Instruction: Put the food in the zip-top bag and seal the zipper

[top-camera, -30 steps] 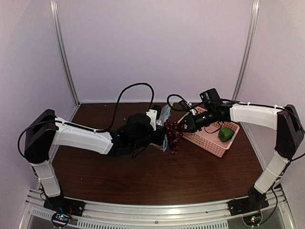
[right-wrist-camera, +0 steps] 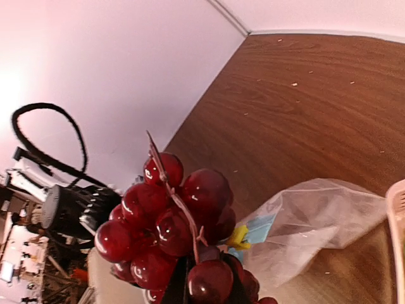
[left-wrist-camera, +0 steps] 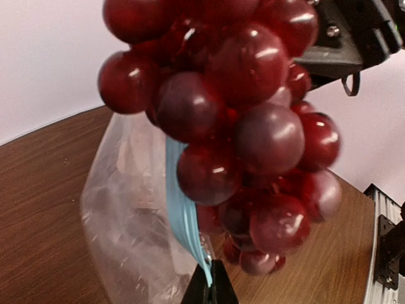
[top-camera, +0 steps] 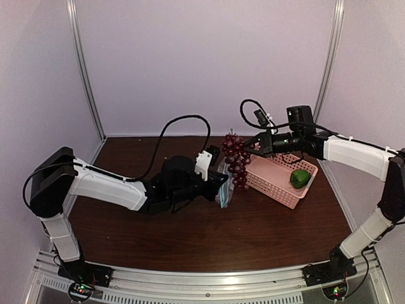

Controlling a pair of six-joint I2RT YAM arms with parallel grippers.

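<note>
A bunch of red grapes hangs from my right gripper, which is shut on its upper part. My left gripper is shut on the edge of the clear zip top bag, where the light-blue zip strip runs down to its fingertips. The grapes hang close beside this strip and hide part of the bag; whether any are within its mouth I cannot tell. In the right wrist view the clear bag spreads out behind the grapes, with a yellow slider by its blue strip.
A pink basket stands under and in front of the right gripper, with a green vegetable in it. The wooden table is clear in front of both arms.
The left gripper has shifted slightly right and turned a little, with the bag's edge still in it.
</note>
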